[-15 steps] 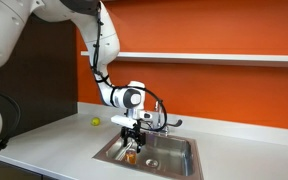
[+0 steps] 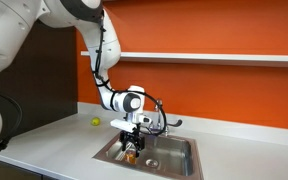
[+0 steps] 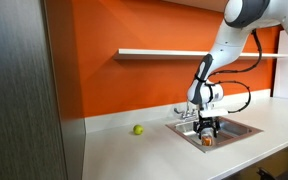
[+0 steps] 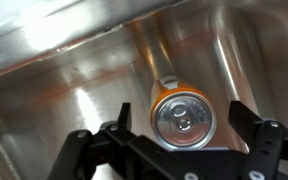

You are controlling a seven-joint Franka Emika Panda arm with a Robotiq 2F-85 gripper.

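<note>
An orange can (image 4: 181, 114) with a silver top and pull tab stands in the metal sink, seen from above in the wrist view. My gripper is open, with one dark finger on either side of the can and clear space between each finger and it. In exterior view 1 the gripper (image 2: 132, 146) points down into the left part of the sink (image 2: 184, 152), at the can (image 2: 131, 157). From the other side, the can (image 3: 206, 141) shows just below the gripper.
A faucet (image 2: 162, 117) rises behind the sink. On the counter to the left of the sink lies a yellow-green round object (image 2: 96, 121). The counter (image 2: 249, 155) to the right is bare, and a white shelf (image 2: 204, 59) runs along the orange wall.
The gripper has come down slightly toward the can over the last second. The can and the rest of the scene look unmoved.
</note>
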